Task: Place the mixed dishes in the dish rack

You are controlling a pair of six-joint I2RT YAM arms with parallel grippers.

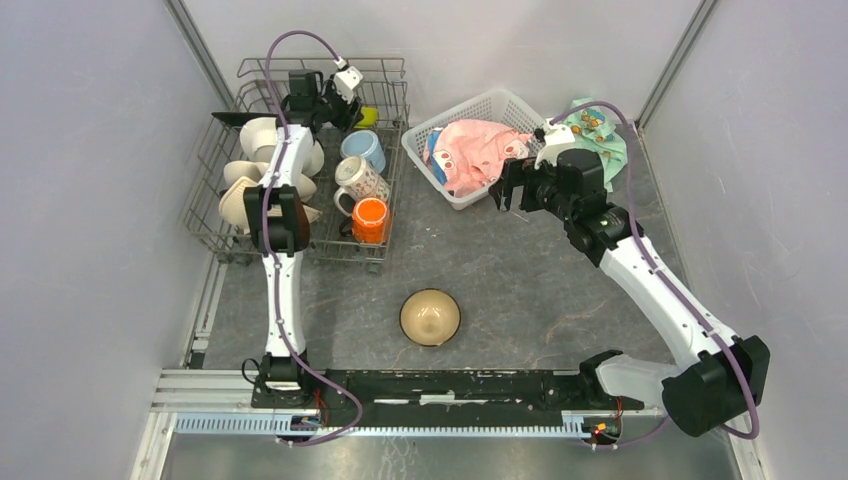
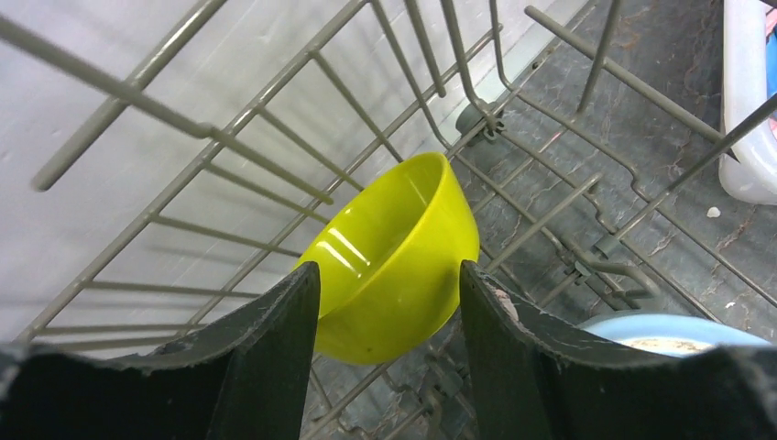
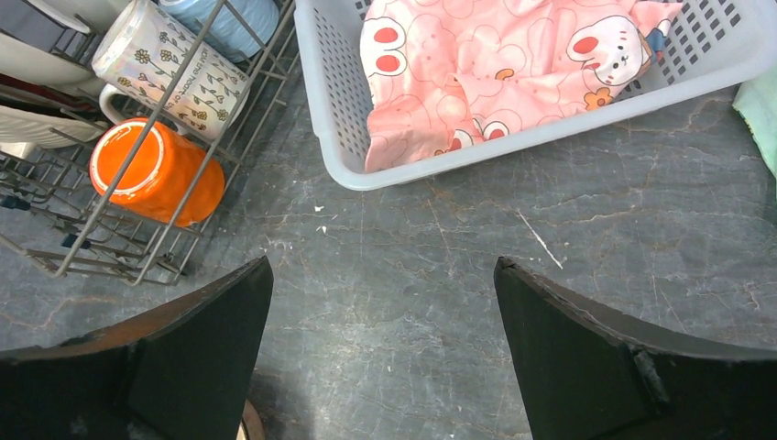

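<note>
In the dish rack (image 1: pixel 392 95) a yellow bowl (image 2: pixel 397 288) stands tilted at the back right, with my open left gripper just above it, fingertips either side in view. The rack also holds white dishes (image 1: pixel 260 135), a light blue cup (image 1: pixel 362 147), a patterned mug (image 1: pixel 362 182) and an orange mug (image 1: pixel 370 220). A tan bowl (image 1: pixel 430 318) sits on the counter near the front. My right gripper is open over the clear counter, beside a white basket.
The white basket (image 3: pixel 330 137) right of the rack holds pink cloth (image 1: pixel 478 150). A green patterned cloth (image 1: pixel 600 135) lies at the back right. The middle and front right of the counter are clear apart from the tan bowl.
</note>
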